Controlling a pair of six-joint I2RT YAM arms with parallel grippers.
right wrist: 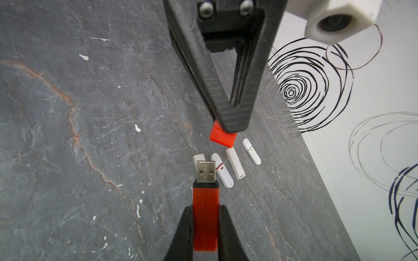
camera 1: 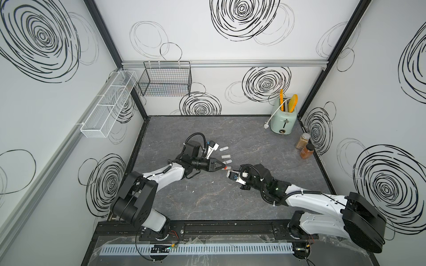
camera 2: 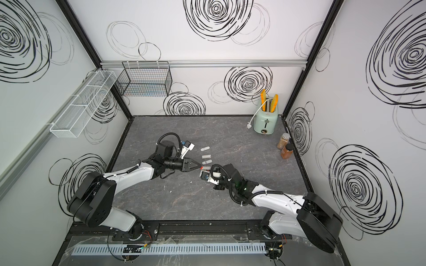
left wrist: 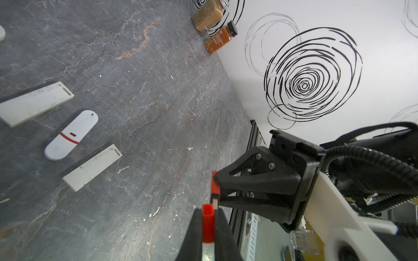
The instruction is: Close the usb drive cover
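Observation:
In the right wrist view, my right gripper is shut on the red body of a USB drive [right wrist: 205, 221], whose metal plug [right wrist: 206, 171] is bare and points away from the fingers. My left gripper is shut on the small red cover [left wrist: 208, 230], which sticks out from its fingertips. Seen from the right wrist, that cover [right wrist: 223, 135] sits above and to the right of the plug in the picture, apart from it. The left wrist view shows the plug end [left wrist: 214, 200] close behind the cover. The cover's opening is hidden.
Several white USB sticks lie on the grey table, among them one with a red band [left wrist: 69, 137] and a flat one [left wrist: 92, 167]. A green toaster [camera 1: 284, 120] and two spice jars [camera 1: 304, 146] stand far right. The table's front is clear.

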